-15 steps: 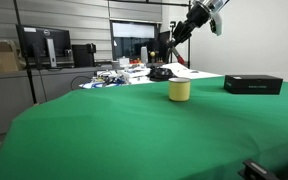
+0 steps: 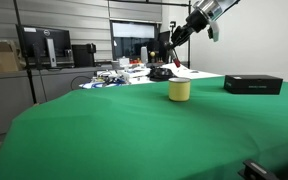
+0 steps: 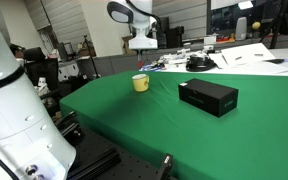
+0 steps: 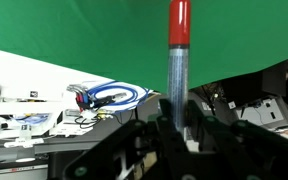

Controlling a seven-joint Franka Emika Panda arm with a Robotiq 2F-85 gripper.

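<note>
A slim marker with a red end and a pale body [image 4: 179, 68] is held in my gripper, which is shut on it. In exterior view 1 the gripper [image 2: 172, 46] is raised above the table, and the marker [image 2: 177, 62] hangs from it at a slant, red part downward. Below it stands a yellow cup [image 2: 179, 91], upright on the green table. The same cup [image 3: 141, 84] shows in exterior view 2, with the gripper [image 3: 142, 44] higher up behind it. The cup's inside cannot be seen clearly.
A black box [image 2: 253, 85] lies to the right of the cup, also seen as a long box [image 3: 208, 97] in exterior view 2. Cables and papers [image 4: 109, 98] clutter the area beyond the table edge. Much of the green surface [image 2: 94, 130] is bare.
</note>
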